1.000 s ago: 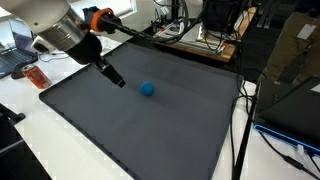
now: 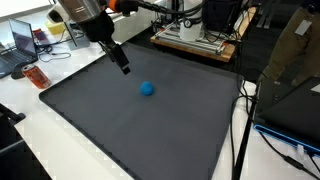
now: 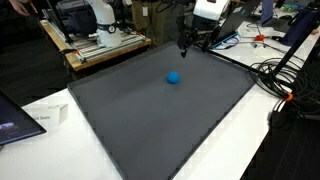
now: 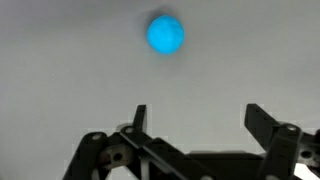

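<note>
One blue round object (image 2: 147, 88) rests on the grey board (image 2: 130, 120), and nothing is seen touching it. In the wrist view the blue object (image 4: 166, 34) shows near the top, ahead of my gripper. The gripper's two black fingers stand wide apart with only bare board between them, so it is open. In exterior view 1 my gripper (image 2: 122, 68) hangs above the board, up and to the left of the blue object. Exterior view 2 has the blue object (image 3: 173, 77) below and left of the gripper (image 3: 192, 50).
An orange-red can (image 2: 36, 76) stands at the board's left corner, near a laptop (image 2: 22, 40). Black cables (image 3: 285, 85) lie beside the board. Another white robot (image 3: 112, 25) stands on a wooden-edged table at the back. Most of the board is clear.
In exterior view 1 my arm has moved up in the image, toward the back. My gripper ends farther back, slightly right of where it was. The blue object has stayed put.
</note>
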